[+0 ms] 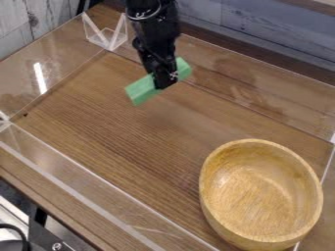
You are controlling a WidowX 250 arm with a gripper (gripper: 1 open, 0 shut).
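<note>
My black gripper (161,72) reaches down from the top centre of the camera view, shut on a green block (143,90). The block is held at a slant over the upper middle of the wooden surface; its middle is partly hidden behind the fingers. Whether it touches the surface I cannot tell.
A large yellow round bowl (260,193) occupies the lower right. A clear plastic holder (105,31) stands at the back left. Blue walls edge the back. The centre and lower left of the wooden surface (118,147) are clear.
</note>
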